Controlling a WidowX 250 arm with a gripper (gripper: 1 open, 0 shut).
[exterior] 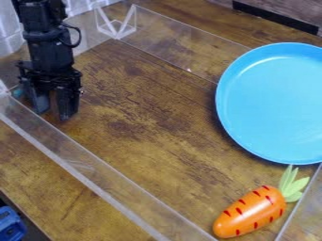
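Observation:
At the left of the camera view the black gripper [48,94] is low by the tabletop, inside the clear plastic wall. A small teal object [18,91] is partly hidden behind it; whether the fingers hold it cannot be told. A blue plate [277,102] lies at the right, and a toy carrot [249,210] lies at the lower right.
Clear plastic walls border the wooden table [151,122] along the front and back. The middle of the table is bare. A blue object [8,224] sits at the lower left corner.

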